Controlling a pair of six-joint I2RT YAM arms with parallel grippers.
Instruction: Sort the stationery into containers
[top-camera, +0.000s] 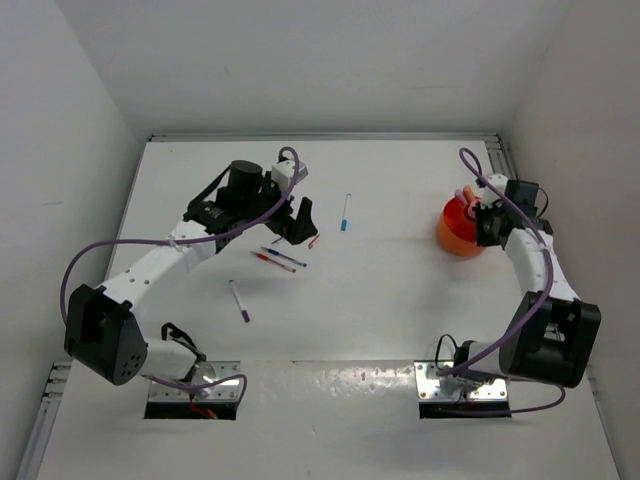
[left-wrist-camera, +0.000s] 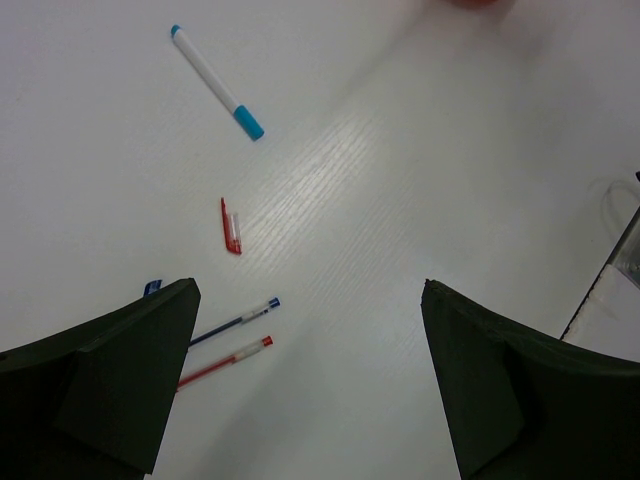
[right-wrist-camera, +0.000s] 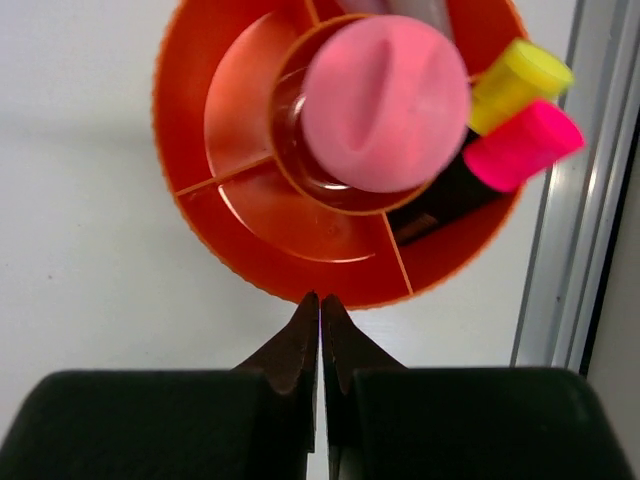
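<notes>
An orange round container (top-camera: 455, 236) with compartments stands at the right. In the right wrist view it holds a pink round piece (right-wrist-camera: 385, 100), a yellow cap (right-wrist-camera: 525, 80) and a magenta cap (right-wrist-camera: 520, 145). My right gripper is at its edge, shut with nothing visible between its fingers. My left gripper hangs open over the middle-left of the table. Below it lie a blue-capped marker (left-wrist-camera: 248, 121), a red cap piece (left-wrist-camera: 228, 232), a blue pen (left-wrist-camera: 235, 322) and a red pen (left-wrist-camera: 215, 366). A purple-capped marker (top-camera: 241, 308) lies nearer the front.
A metal rail (right-wrist-camera: 572, 260) runs along the right edge close to the container, with a wall beyond. The middle and front of the white table (top-camera: 360, 300) are clear apart from the pens, markers and cap pieces.
</notes>
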